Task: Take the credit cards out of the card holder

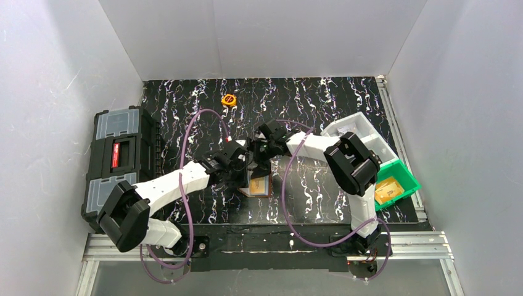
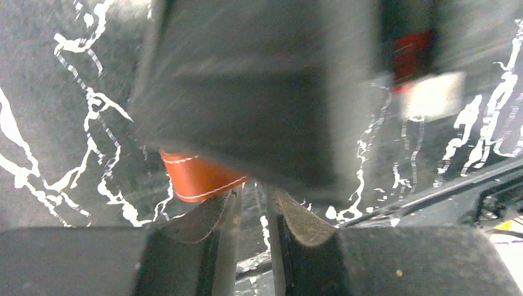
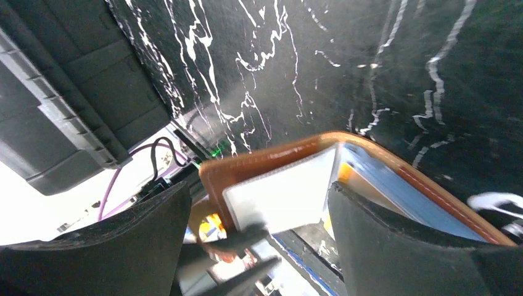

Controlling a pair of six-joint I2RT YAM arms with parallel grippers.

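Note:
The brown leather card holder [image 1: 269, 190] lies at the table's front middle, partly covered by both arms, a yellowish card [image 1: 259, 185] showing in it. From the right wrist, a white card [image 3: 284, 188] and a blue edge [image 3: 395, 185] show inside its brown border. My right gripper stands open over the holder, fingers wide apart. Blurred dark fingers [image 3: 231, 271] of my left gripper reach in low beside the white card. Seen from its own wrist, my left gripper has a narrow gap showing only table; an orange-brown holder corner [image 2: 200, 177] is just beyond.
A black toolbox [image 1: 120, 154] stands at the left. At the right are a white divided tray [image 1: 336, 126] and a green bin [image 1: 408, 183] holding a yellow card [image 1: 388, 190]. An orange tape measure [image 1: 229, 100] lies at the back.

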